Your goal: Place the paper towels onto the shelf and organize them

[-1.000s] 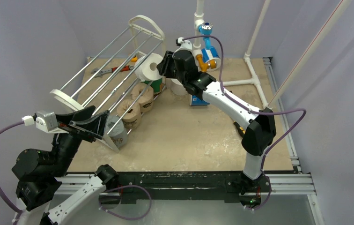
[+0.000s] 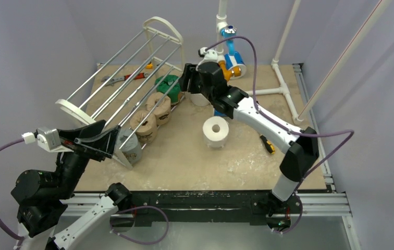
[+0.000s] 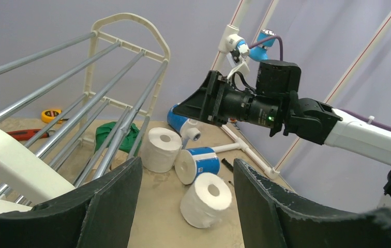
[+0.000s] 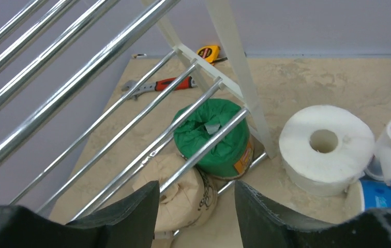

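The white wire shelf (image 2: 71, 108) leans across the left of the table. A green-wrapped roll (image 4: 219, 124), brown-wrapped rolls (image 2: 144, 126) and a grey one (image 2: 131, 148) stand in its lower level. On the open table lies a white paper roll (image 2: 216, 132), clear of both grippers. Farther back are another white roll (image 4: 326, 147) and a blue-labelled roll (image 3: 197, 163). My right gripper (image 2: 183, 78) is raised beside the shelf's far right end, its fingers (image 4: 143, 212) apart and empty. Over the shelf's near end, my left gripper (image 2: 112, 144) is open and holds nothing.
A red-handled wrench (image 2: 127, 77) and a yellow tape measure (image 4: 208, 53) lie behind the shelf. White pipes (image 2: 283, 83) with blue and orange fittings stand at the back right. A yellow-black tool (image 2: 267, 145) rests on the right. The front middle is bare.
The white roll beside my right gripper at the shelf's upper bars has left there; a white roll now lies on the previously bare table middle. Both arms shifted slightly.
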